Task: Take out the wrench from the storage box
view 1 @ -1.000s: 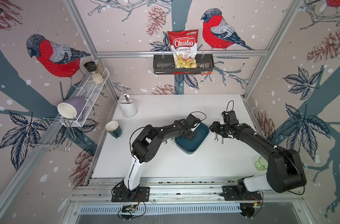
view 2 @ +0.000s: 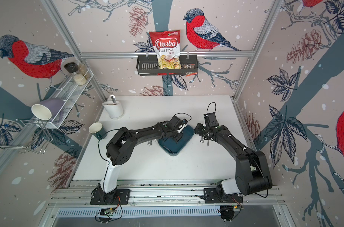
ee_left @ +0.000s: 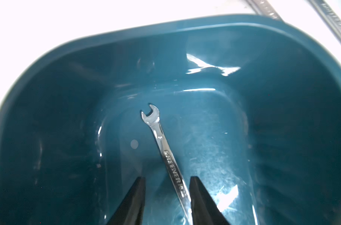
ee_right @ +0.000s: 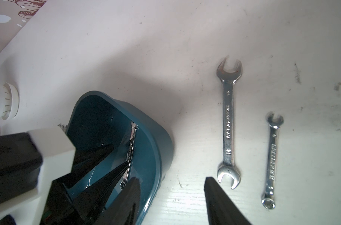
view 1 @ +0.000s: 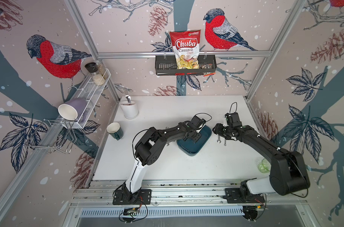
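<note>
A slim silver wrench (ee_left: 174, 170) lies on the floor of the blue storage box (ee_left: 230, 28). My left gripper reaches down into the box, its fingers parted. In the left wrist view, the wrench's near end passes beside and partly behind the right-hand finger (ee_left: 204, 206). From the right wrist view, one left finger (ee_right: 112, 180) overlaps the wrench (ee_right: 130, 153); contact cannot be told. My right gripper stands open over the table to the right of the box, nothing between its fingers.
Two wrenches, a larger one (ee_right: 228, 120) and a smaller one (ee_right: 272, 161), lie on the table right of the box. More metal tools (ee_left: 333, 18) lie outside the box's left side. A green-and-white mug (view 1: 115, 130) and white utensil holder (view 1: 129, 109) stand left. The front table is clear.
The left gripper has shifted slightly right over the box since about a second ago. The right arm and the box stay essentially in place.
</note>
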